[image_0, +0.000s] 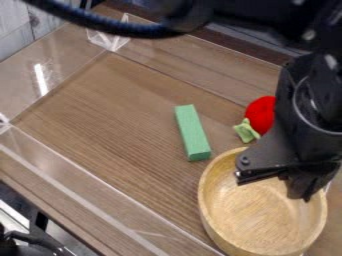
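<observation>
The black gripper (281, 165) hangs at the right of the camera view, over the back part of a round yellow bowl (247, 225). Its fingertips are dark and partly hidden; nothing shows held between them. The bowl's visible inside looks empty, though its back is hidden by the gripper.
A green block (191, 131) lies left of the bowl's back. A red round object with a green top (261, 112) sits behind the bowl, partly covered by the arm. A clear holder (107, 36) stands at the back left. The wooden table (94, 130) is mostly clear on the left.
</observation>
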